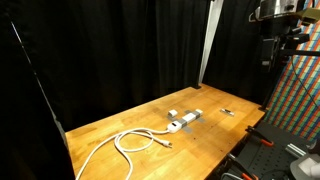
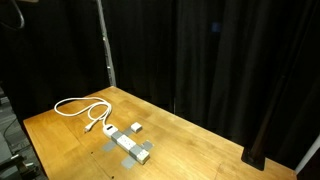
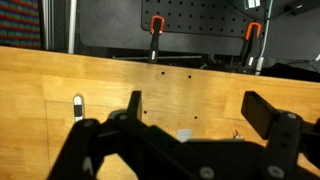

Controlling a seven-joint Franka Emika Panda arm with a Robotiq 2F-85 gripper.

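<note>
A white power strip lies on the wooden table, with grey tape patches under and beside it. Its white cable loops over the table to the left. Beside the strip sits a small white cube; in the second exterior view this cube stands apart from the strip. A thin pale object rests toward the table's right side. High above the table's right edge hangs my gripper, its black fingers wide apart in the wrist view, with nothing held between them.
Black metal rails with orange-handled clamps run along the table edge. Black curtains enclose the back. Much of the wooden table is bare.
</note>
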